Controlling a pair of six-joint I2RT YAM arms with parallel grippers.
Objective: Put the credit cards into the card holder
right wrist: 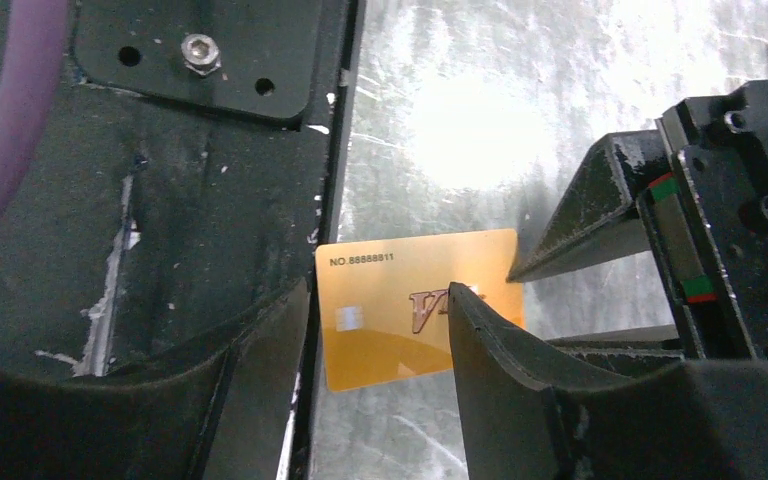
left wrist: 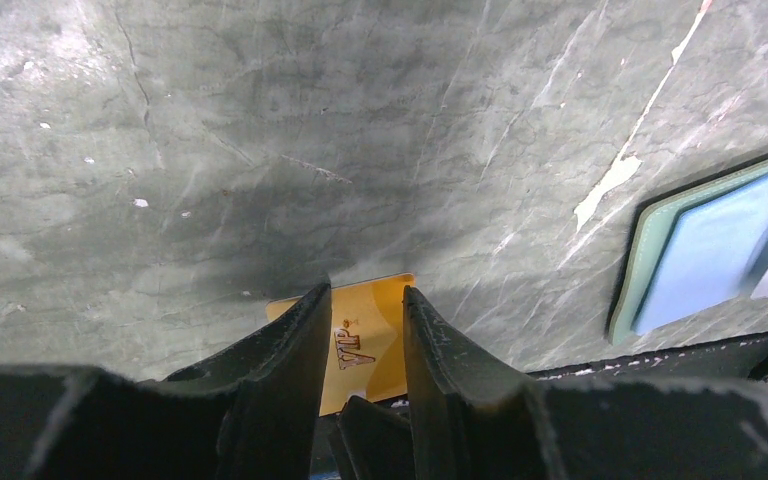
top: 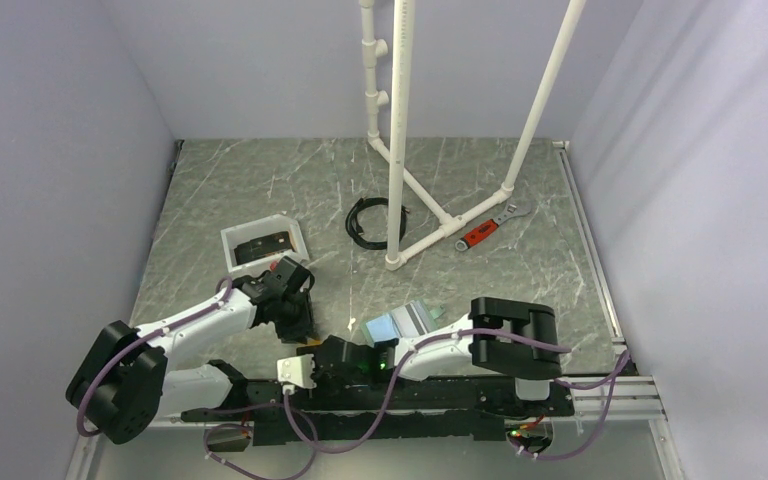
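An orange VIP card lies at the table's front edge, its left side against the black rail. My left gripper is partly open, its fingertips above the card; in the right wrist view its black fingers come in at the card's right end. My right gripper also stands partly open, one fingertip in front of the card's face and the other by its edge at the black rail. Neither finger visibly clamps the card. A green-edged piece with a light blue panel, possibly the card holder, lies to the right.
A white tray with a dark item stands behind the left arm. A black cable coil, a white pipe frame and a red-handled wrench occupy the back. The table between them is mostly bare.
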